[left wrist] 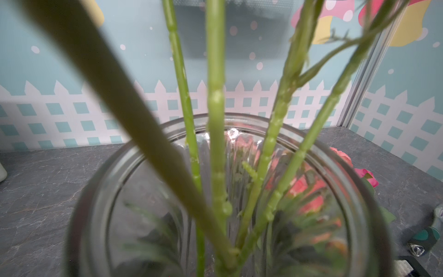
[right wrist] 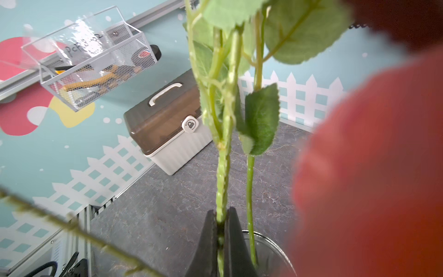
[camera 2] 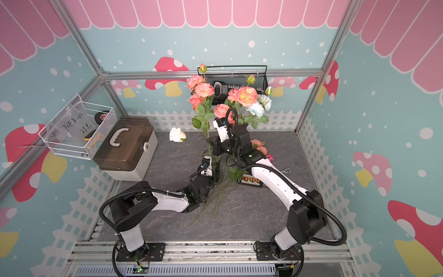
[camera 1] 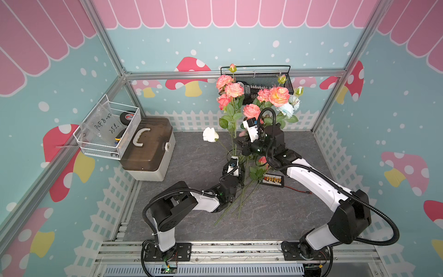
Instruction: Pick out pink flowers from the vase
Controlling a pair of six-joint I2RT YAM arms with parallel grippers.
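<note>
A clear glass vase [left wrist: 353, 203] fills the lower part of the left wrist view, with several green stems [left wrist: 216, 92] standing in it. Pink flowers [camera 1: 234, 90] rise above it, beside a pale blue flower [camera 1: 286, 109] and a white flower [camera 1: 210, 134] leaning left. My right gripper is shut on a pink flower's green stem [right wrist: 222, 175], above the vase rim. Red petals blur the right side of that view. My left gripper [camera 1: 235, 162] is low at the vase's front; its fingers are hidden, so its hold on the glass cannot be told.
Other pink flowers [camera 2: 259, 146] lie right of the vase, their stems [camera 2: 203, 210] reaching toward the front. A small black connector board [camera 1: 272, 180] is nearby. A brown-lidded box [camera 1: 147, 145] and a white wire basket [camera 1: 108, 129] stand at left; a black mesh basket [camera 1: 287, 83] hangs behind.
</note>
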